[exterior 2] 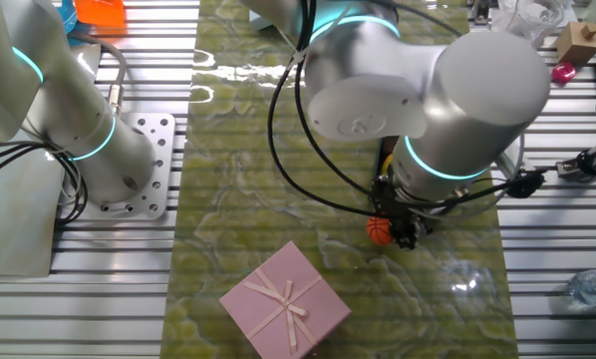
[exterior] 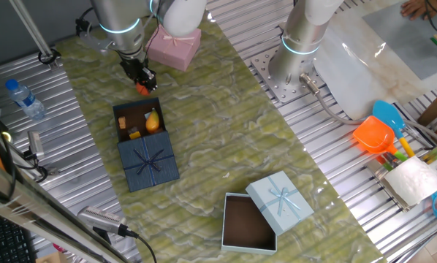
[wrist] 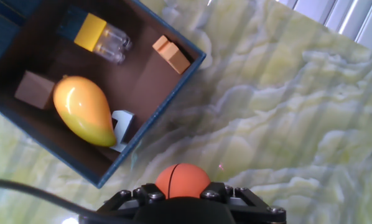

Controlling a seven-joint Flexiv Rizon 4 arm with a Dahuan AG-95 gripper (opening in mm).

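Observation:
My gripper is shut on a small orange ball [wrist: 187, 178] with black lines, which sits between its fingers in the wrist view. In exterior view 1 the ball [exterior: 142, 90] hangs just beyond the short edge of a dark blue box [exterior: 117, 117]. That box's ribboned lid [exterior: 150, 162] covers part of it, leaving the rest uncovered. Inside lie a yellow-green mango [wrist: 83, 109], a yellow block with clear prongs [wrist: 102, 37], a small orange-tan piece [wrist: 171, 55], a brown block [wrist: 35, 90] and a pale blue piece [wrist: 121, 127].
A closed pink box [exterior 2: 286, 302] stands near the gripper. Farther off, an empty light blue box [exterior: 242, 223] has its lid [exterior: 280, 202] resting on one side. A water bottle [exterior: 25, 99] is off the green mat, whose middle is clear.

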